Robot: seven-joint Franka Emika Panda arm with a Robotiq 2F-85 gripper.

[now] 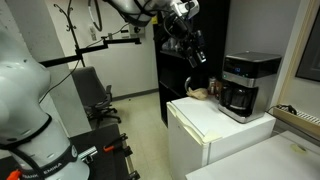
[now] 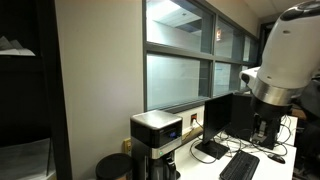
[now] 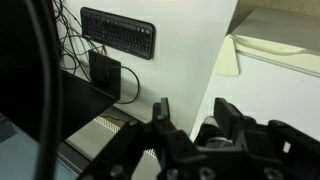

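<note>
My gripper (image 1: 195,58) hangs in the air above the white counter (image 1: 205,115), to the left of the black and silver coffee maker (image 1: 250,68). In the wrist view its dark fingers (image 3: 163,108) stand apart, so the gripper is open, at least partly. I see nothing held in it. A shape behind the fingers is partly hidden, and I cannot tell what it is. In exterior view 2 the coffee maker (image 2: 156,125) stands upright below the windows, while the gripper (image 2: 262,132) shows at the right.
A brownish, rounded object (image 1: 199,94) sits left of the coffee maker. Dark shelving (image 1: 172,75) rises behind the counter. A keyboard (image 3: 118,32), cables and monitors (image 2: 220,112) occupy the desk. The counter's front part is clear.
</note>
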